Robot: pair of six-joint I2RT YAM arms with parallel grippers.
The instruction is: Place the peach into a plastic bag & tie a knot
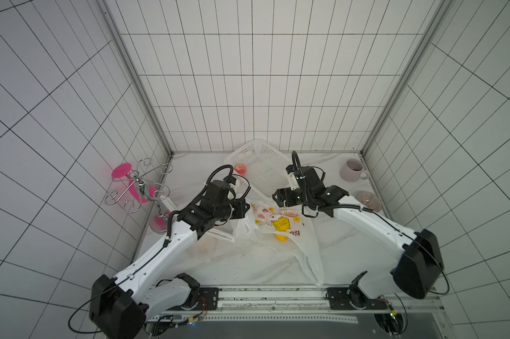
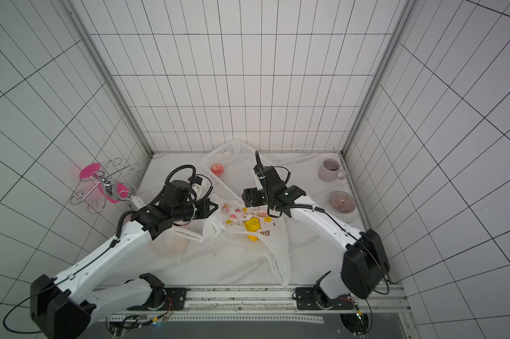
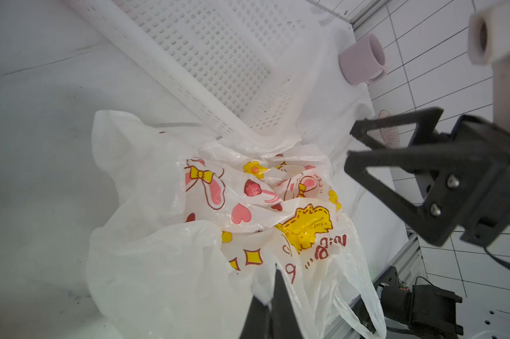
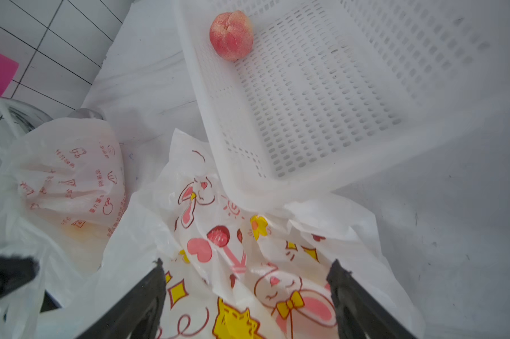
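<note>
The peach rests in the left corner of the white basket. A white plastic bag with rabbit, heart and flower prints lies spread on the table in front of the basket, its mouth wide. My left gripper is shut at the bag's left edge, with thin plastic at its fingertips in the left wrist view. Above the bag's far part, near the basket's front corner, my right gripper stands part open, nothing between its fingers. A yellow patch shows at the bag's front; print or content, I cannot tell.
Beneath my left arm lies another white bag with an orange tint low inside. A metal rack with pink discs stands far left. At the right are a mauve mug and a small round dish. The front right of the table is clear.
</note>
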